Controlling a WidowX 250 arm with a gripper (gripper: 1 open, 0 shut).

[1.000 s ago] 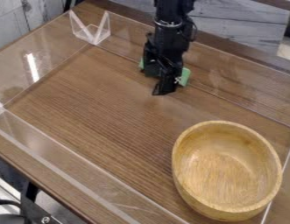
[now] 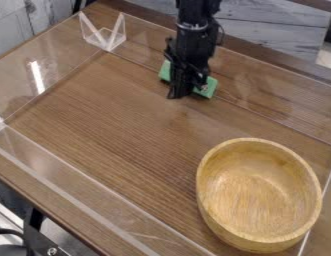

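Observation:
My black gripper [image 2: 180, 82] is at the back middle of the wooden table, over a green object [image 2: 203, 88] that lies partly hidden behind it. The gripper's fingers look close together; whether anything is between them is too small to tell.
A large yellow oval bowl [image 2: 257, 232] sits at the front right. A clear plastic item [image 2: 104, 30] stands at the back left. The middle and left of the table [image 2: 101, 160] are otherwise bare. A pale panel runs along the back right.
The gripper has shifted slightly up and back, and more of the green object shows.

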